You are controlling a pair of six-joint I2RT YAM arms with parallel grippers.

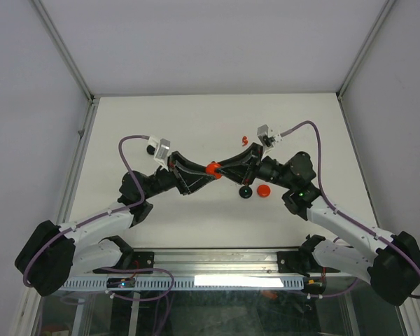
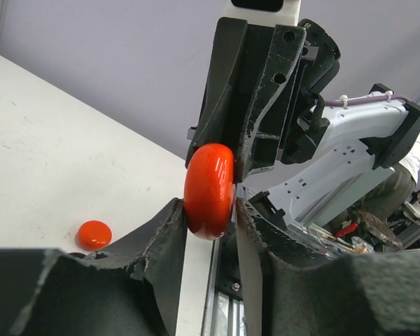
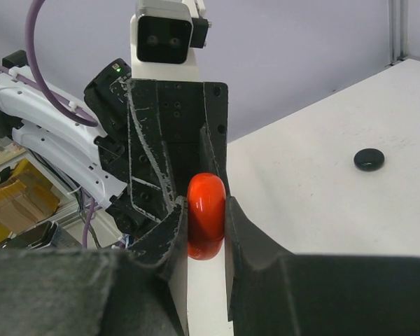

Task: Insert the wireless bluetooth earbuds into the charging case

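Observation:
A glossy red charging case [image 1: 213, 169] is held up above the table between my two grippers, which meet tip to tip. My right gripper is shut on the red case, with a finger along each side. On the opposite end, my left gripper has its fingers around the same case. One left finger [image 2: 169, 227] appears against it; whether the other presses on it, I cannot tell. The case's lid state is unclear. Small red pieces, perhaps earbuds [image 1: 245, 141], lie on the table farther back.
Below the right arm, another red case [image 1: 264, 190] sits beside a black case [image 1: 246, 192]. A second black case [image 1: 151, 149] lies by the left wrist. The white table [image 1: 175, 115] is otherwise clear at the back.

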